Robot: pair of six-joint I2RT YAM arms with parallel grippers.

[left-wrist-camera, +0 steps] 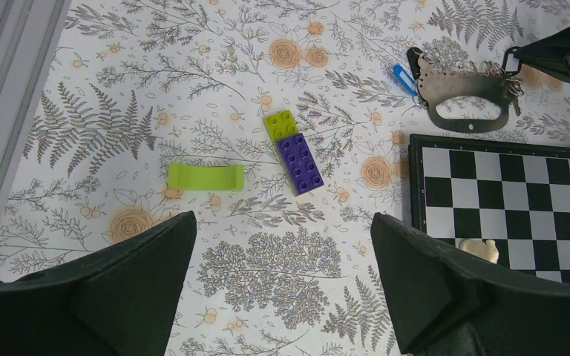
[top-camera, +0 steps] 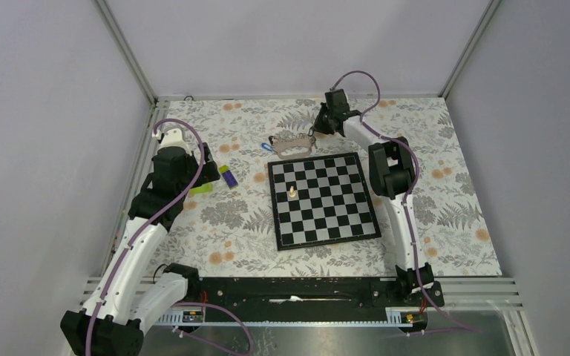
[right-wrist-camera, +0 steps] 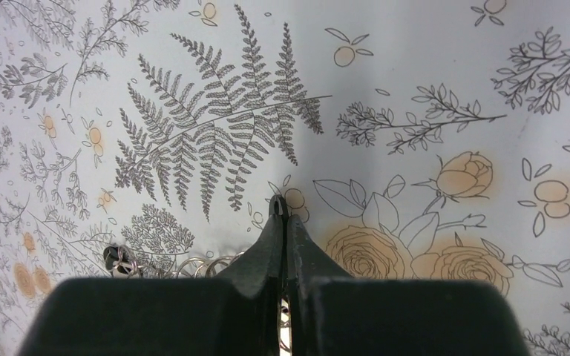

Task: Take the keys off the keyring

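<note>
A flat metal key holder (left-wrist-camera: 449,87) with a handle opening and a row of rings lies on the table behind the checkered board, seen in the left wrist view. A blue tag (left-wrist-camera: 404,80) hangs at its left end, and small keys (left-wrist-camera: 518,87) cluster at its right end. There my right gripper is shut on a narrow black tag (right-wrist-camera: 277,205); only the tag's tip shows past the fingers. Most of the holder is hidden below my fingers in the right wrist view. My left gripper stands open, empty, over the table's left side.
A purple and green toy brick (left-wrist-camera: 299,163) and a lime green piece (left-wrist-camera: 206,178) lie under the left gripper. The black-framed checkered board (top-camera: 326,196) carries a small cream figure (top-camera: 292,192). Open tablecloth lies right of the board.
</note>
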